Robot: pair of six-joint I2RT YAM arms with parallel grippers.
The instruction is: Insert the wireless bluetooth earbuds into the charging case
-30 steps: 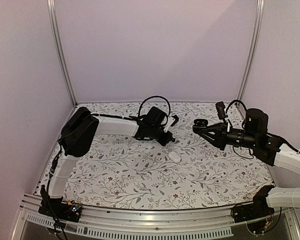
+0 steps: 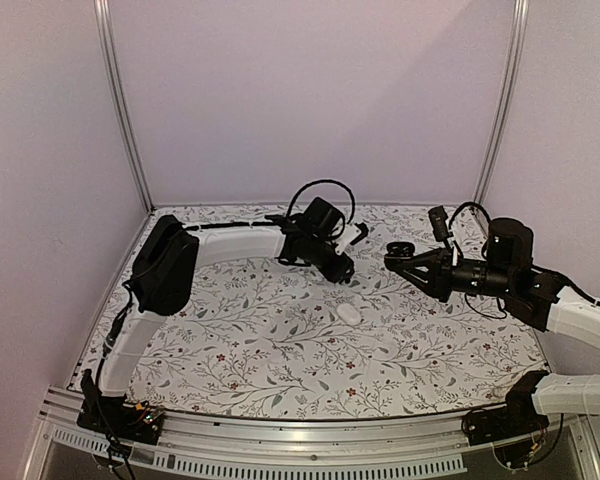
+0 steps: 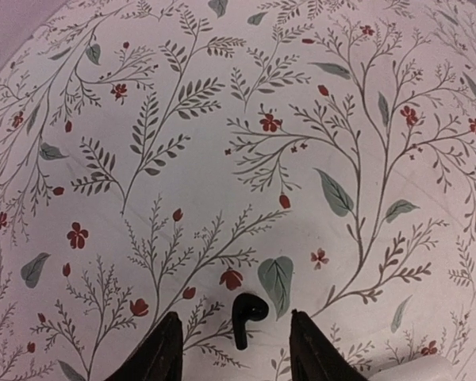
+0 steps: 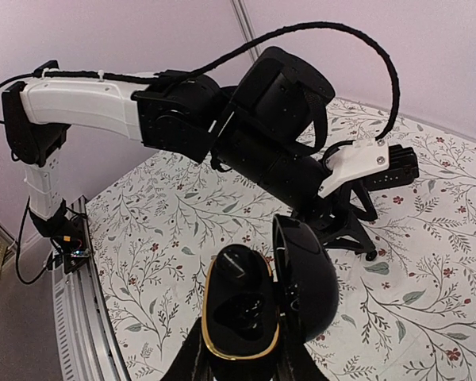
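Observation:
A black earbud (image 3: 246,313) lies on the floral mat (image 3: 119,206), just beyond the fingertips of my left gripper, which stands part open with nothing between its fingers, low over the mat. In the top view that gripper (image 2: 340,268) is right of centre. My right gripper (image 2: 420,268) is shut on the open black charging case (image 4: 242,309), held in the air with its gold-rimmed inside and raised lid facing the right wrist camera.
A small white oval piece (image 2: 348,314) lies on the mat in front of the left gripper. The front and left of the mat are clear. Pink walls stand at the back and sides.
My right arm holds the case almost unmoved.

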